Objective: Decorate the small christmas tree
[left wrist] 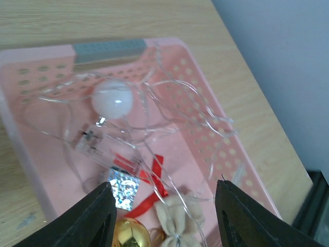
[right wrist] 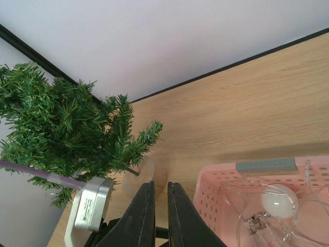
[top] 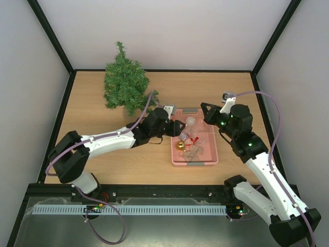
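Note:
The small green tree [top: 125, 82] stands at the back left; in the right wrist view its branches [right wrist: 72, 123] fill the upper left. The pink box [top: 205, 157] holds a white ball [left wrist: 112, 99], a gold ball [left wrist: 131, 234], a silver cube [left wrist: 123, 188], red ribbon, a beige bow [left wrist: 175, 221] and tangled clear wire. My left gripper [top: 180, 128] hangs open over the box's left side, nothing seen between its fingers. My right gripper is shut, nothing visible between its fingers, held above the box's back right.
The table [top: 82, 128] is bare left of the tree and box and at the front. Walls bound it behind and on both sides. The left arm lies across the table's left half, close to the tree.

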